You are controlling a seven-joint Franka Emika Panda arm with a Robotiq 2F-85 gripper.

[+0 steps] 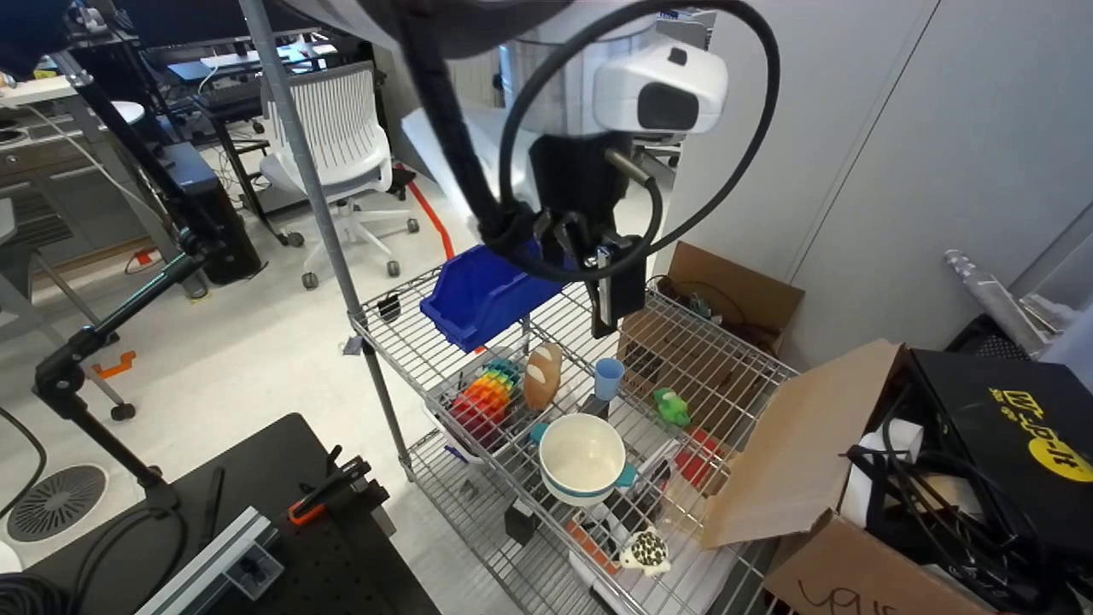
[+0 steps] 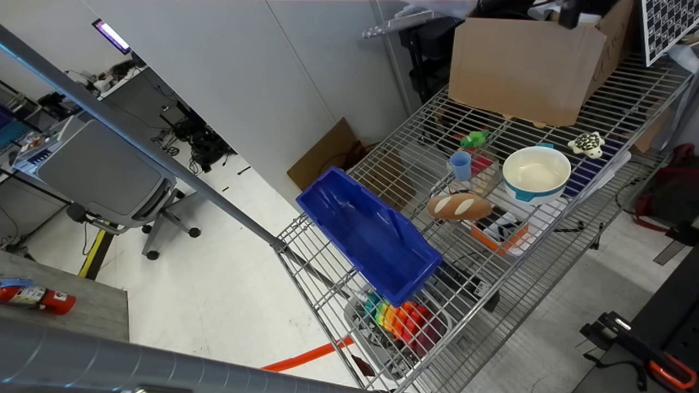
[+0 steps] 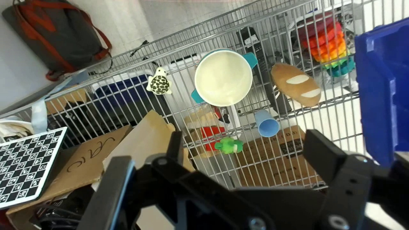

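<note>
My gripper stands open above the wire shelf, its two dark fingers far apart with nothing held between them. Below it in the wrist view lie a green toy (image 3: pixel 228 145) and a light blue cup (image 3: pixel 267 123). A cream pot with teal handles (image 3: pixel 223 78) sits near the shelf's long edge. Beside it are a brown bread loaf (image 3: pixel 296 85) and a spotted turtle toy (image 3: pixel 159 82). At one end of the shelf rests an empty blue bin (image 2: pixel 367 229). In exterior view 1 my gripper hangs over the shelf, partly behind a black cable.
An open cardboard box (image 2: pixel 514 65) occupies the other end of the shelf, its flap leaning over the wires. A grey post (image 1: pixel 307 154) rises at the bin end. Rainbow-coloured items (image 2: pixel 406 321) lie beneath the shelf wires. Bare wire separates several objects.
</note>
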